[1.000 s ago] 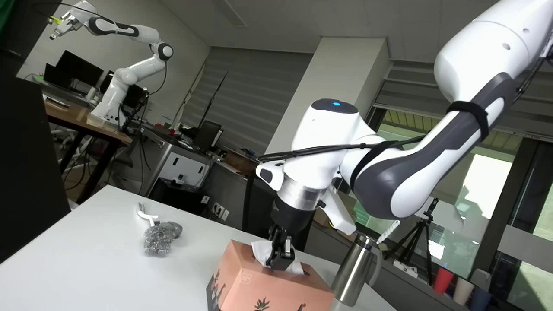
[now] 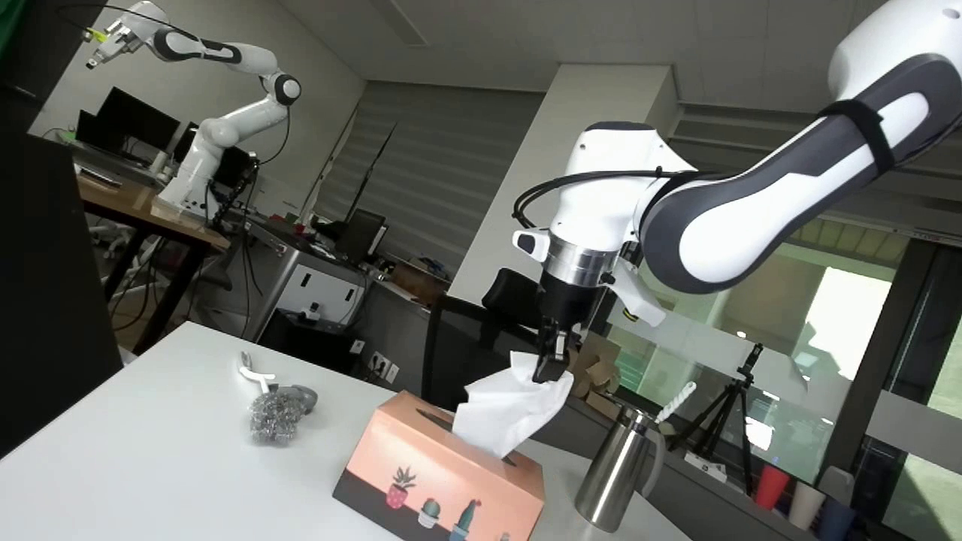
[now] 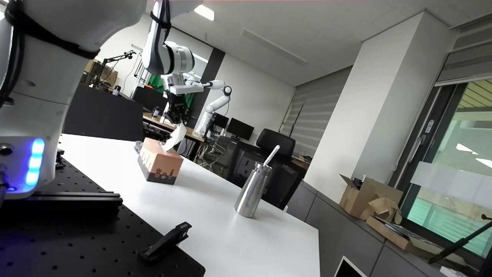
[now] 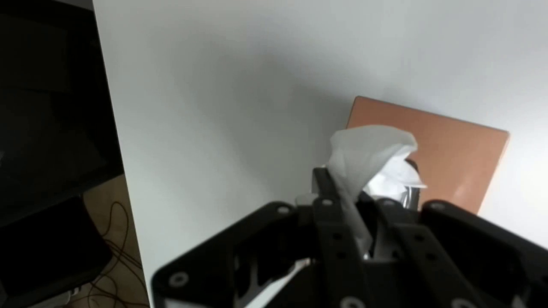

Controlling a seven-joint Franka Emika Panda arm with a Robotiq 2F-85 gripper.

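My gripper (image 2: 552,368) is shut on a white tissue (image 2: 510,410), above and slightly to the side of the tissue box. The tissue is drawn out into a tall sheet, its lower end at the slot of the pink box (image 2: 442,455), which has potted cacti printed on its side. Whether that end is free of the slot cannot be told. From the wrist view, the tissue (image 4: 370,149) is pinched between the black fingers, with the box's top (image 4: 442,149) below.
A steel jug (image 2: 615,473) with a white stick poking out of its top stands right of the box in exterior view 1. Left of the box lie a wire scrubber (image 2: 275,415) and a white-handled item (image 2: 257,373). Much of the white table (image 3: 216,194) is bare.
My gripper has risen from the box top and moved right, pulling the tissue up with it. The box has shifted left and turned a little.
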